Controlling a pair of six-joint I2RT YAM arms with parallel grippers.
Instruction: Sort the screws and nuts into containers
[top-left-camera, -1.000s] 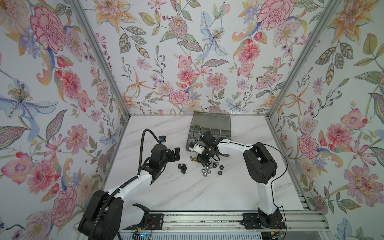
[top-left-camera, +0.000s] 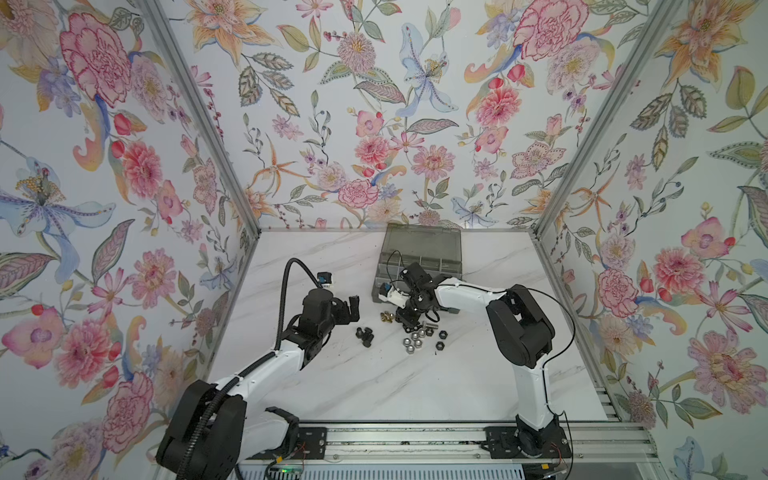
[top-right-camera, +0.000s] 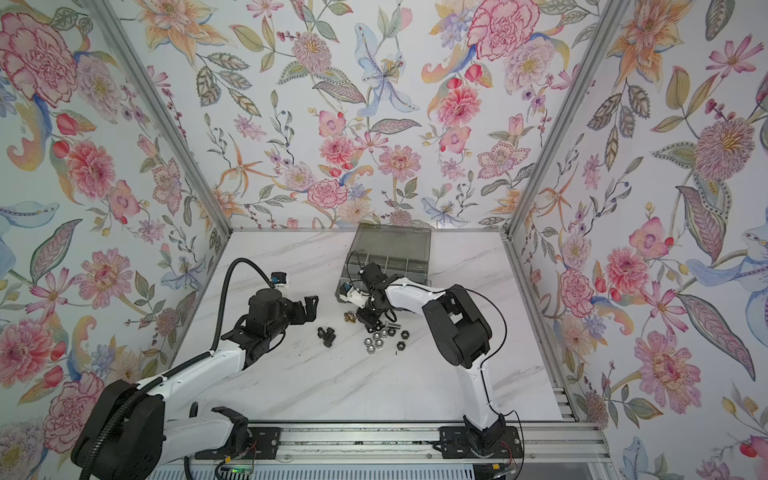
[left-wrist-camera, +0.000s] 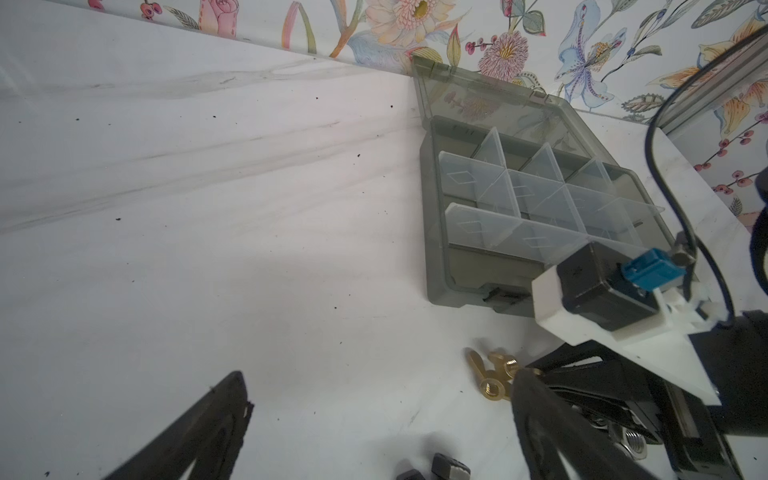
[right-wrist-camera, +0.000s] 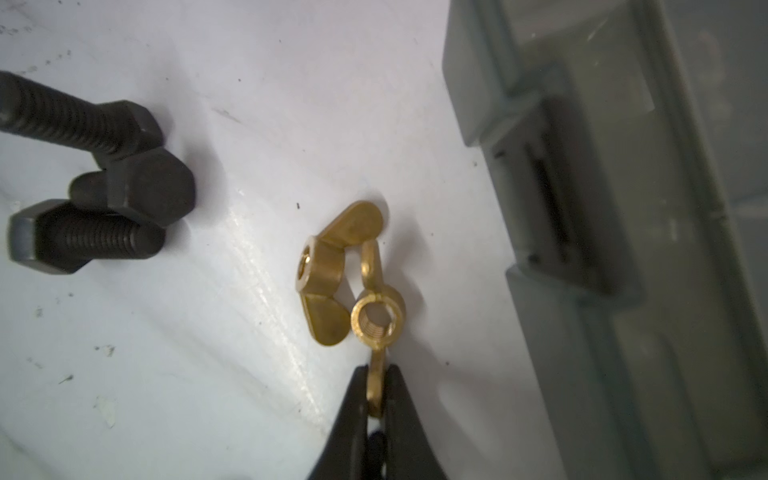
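Two brass wing nuts lie beside the grey compartment box. My right gripper is at the wing of the lower one, its fingers closed around or against that wing, which still rests by the table. My left gripper stands open to the left, nothing between its fingers. Black hex bolts lie in a cluster left of the wing nuts. Silver nuts and dark nuts lie in front of the box, partly hidden by the right arm.
The box's clear lid stands open at the back, and its visible compartments look empty. The table is clear left of the box and along the front. The right arm reaches across the box's front.
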